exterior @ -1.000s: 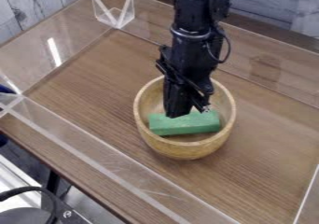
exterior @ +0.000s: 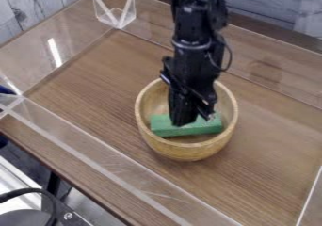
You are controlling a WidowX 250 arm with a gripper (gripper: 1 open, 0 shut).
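Observation:
A wooden bowl (exterior: 185, 150) sits on the table, with a green block (exterior: 169, 127) lying inside it. The black gripper (exterior: 189, 108) hangs down from above over the bowl, its tip just over or at the block and partly covering the bowl's inside. Whether it touches the block, and how its fingers stand, is hard to make out in this dark shape.
The brown table (exterior: 88, 88) has free room left and right of the bowl. A clear plastic piece (exterior: 116, 13) stands at the back left. Clear strips run along the front-left edge, where black cables hang.
The gripper has shifted slightly over the bowl, and the bowl and green block sit in the same place.

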